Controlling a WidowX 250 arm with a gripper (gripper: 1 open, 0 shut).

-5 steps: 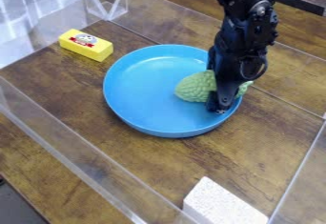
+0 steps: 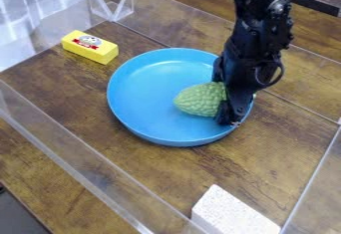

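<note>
A blue plate lies on the wooden table. On its right half is a green, bumpy object. The black gripper is down at the plate's right side, shut on the green object, which its fingers partly hide.
A yellow box with a label lies at the upper left. A white block is at the bottom right. Clear plastic walls run along the left and right. Bare table surrounds the plate.
The gripper and the green object have shifted a little to the left on the plate over the last second.
</note>
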